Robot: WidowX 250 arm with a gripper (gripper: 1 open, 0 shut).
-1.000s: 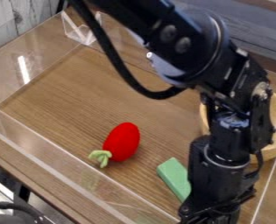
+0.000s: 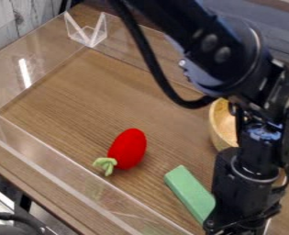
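Observation:
My black gripper (image 2: 232,220) is low at the bottom right, at the near end of a green block (image 2: 187,190) lying on the wooden table; its fingers are shut, and whether anything is between the fingertips is hidden. A red oval object (image 2: 128,148) with a pale green tip lies to the block's upper left, apart from it.
A wooden bowl (image 2: 219,127) is partly hidden behind the arm at the right. A clear plastic rack (image 2: 88,27) stands at the back left. A transparent edge runs along the table's left and front. Apart from the red object, the middle and left of the table are clear.
The arm has shifted slightly, now showing more of the bowl's left side. The red object and green block show little or no movement.

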